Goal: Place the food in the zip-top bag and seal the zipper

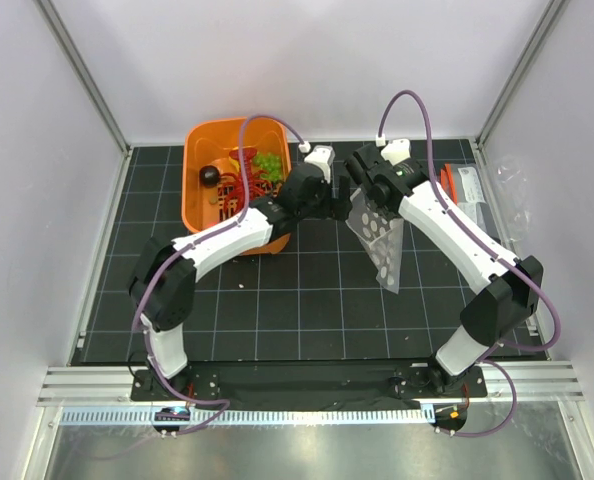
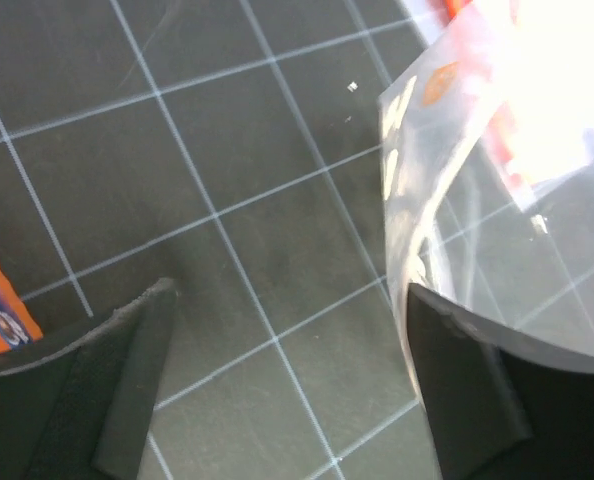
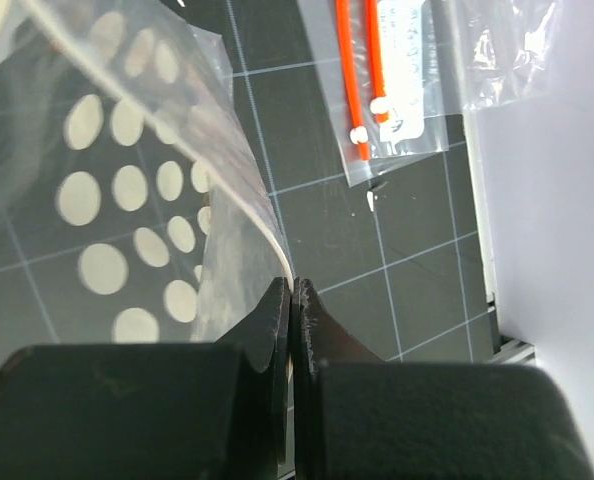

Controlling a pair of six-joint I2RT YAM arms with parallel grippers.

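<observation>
The clear zip bag with white dots (image 1: pixel 382 245) hangs by its edge from my right gripper, which is shut on it. Facing it, my left gripper (image 1: pixel 340 198) stands open; in the left wrist view its fingers (image 2: pixel 477 390) are wide apart, with the bag's edge (image 2: pixel 409 220) close by the right-hand one. Whether they touch I cannot tell. Inside the orange bin (image 1: pixel 190 150) lie a dark round food (image 1: pixel 209 176), a red lobster (image 1: pixel 234 190) and green grapes (image 1: pixel 270 165), partly behind my left arm.
Flat clear packs with orange-red strips (image 3: pixel 352 80) lie to the right of the bag. Crumpled clear plastic (image 1: pixel 514 195) is by the right wall. The front and middle of the dark gridded table (image 1: pixel 297 310) are clear.
</observation>
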